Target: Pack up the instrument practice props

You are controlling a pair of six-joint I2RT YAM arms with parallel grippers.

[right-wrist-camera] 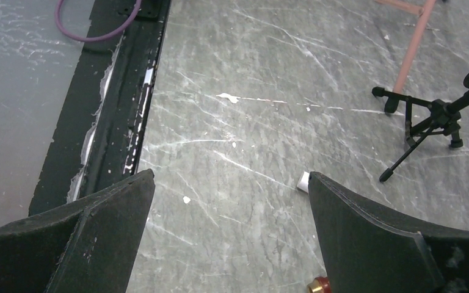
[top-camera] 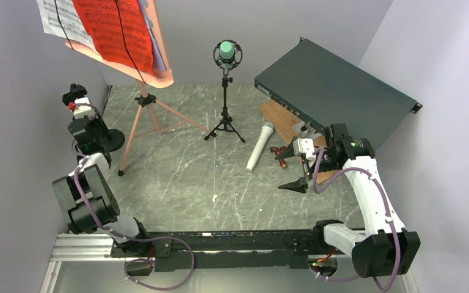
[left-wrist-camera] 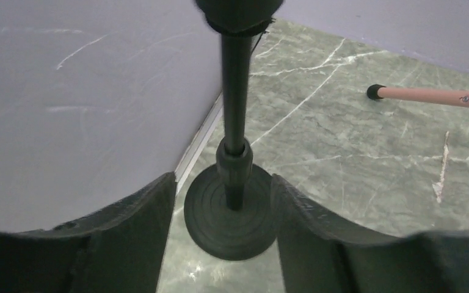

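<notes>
A black round-based stand [left-wrist-camera: 231, 229] rises at the far left by the wall. In the left wrist view its pole lies between the parted fingers of my left gripper; contact cannot be judged. From the top, that arm hides most of the pole, and the base [top-camera: 115, 140] shows beside it. My right gripper [top-camera: 279, 172] hangs open over the floor at right, empty. Near its upper finger lies a small reddish-brown piece [top-camera: 281, 162], with a white microphone [top-camera: 259, 147] to its left. A pink music stand [top-camera: 133, 134] holds red and white sheets [top-camera: 113, 30].
A microphone on a black tripod [top-camera: 225, 107] stands at back centre. At right, a large dark rack unit [top-camera: 342, 85] leans over a wooden board [top-camera: 281, 119]. Open floor stretches across the middle and front. Walls close in on both sides.
</notes>
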